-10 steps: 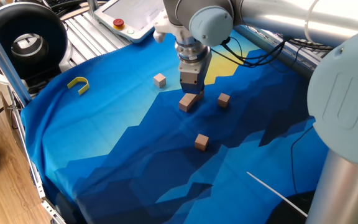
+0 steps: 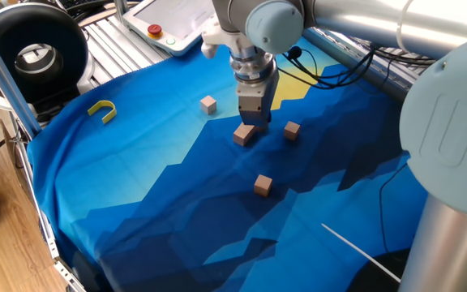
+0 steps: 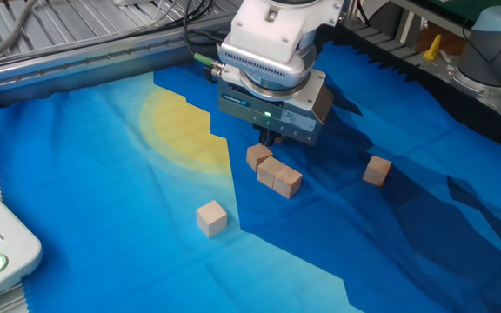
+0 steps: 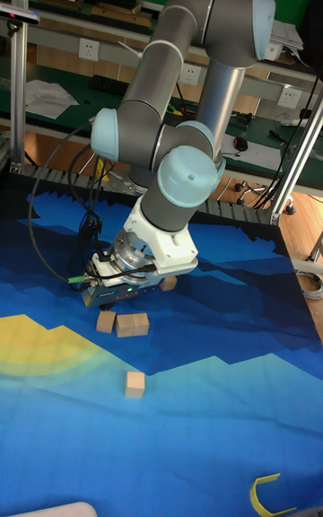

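In exterior view 2, my gripper [image 3: 270, 138] points down just behind a cluster of small wooden blocks. Two blocks there stand side by side, the left one [image 3: 269, 172] touching the right one [image 3: 288, 183]. A third block [image 3: 258, 156] sits close behind them, nearest my dark fingertips. Farther right is a lone block [image 3: 377, 170], and a paler block [image 3: 212, 219] lies toward the front left. Exterior view 3 shows the pair of blocks [image 4: 133, 325] under my tilted wrist. The gripper body covers most of the fingers, so their spacing and anything between them stay hidden.
A yellow curved piece [image 2: 102, 110] lies at the blue cloth's edge. The teach pendant [image 2: 171, 20] is on the slatted surface beyond the cloth. A thin white rod [image 2: 362, 253] lies near the arm's base. Much of the cloth [image 2: 177, 219] is clear.
In exterior view 1, my gripper has shifted slightly to the right over the last second. The visible blocks stay where they were.
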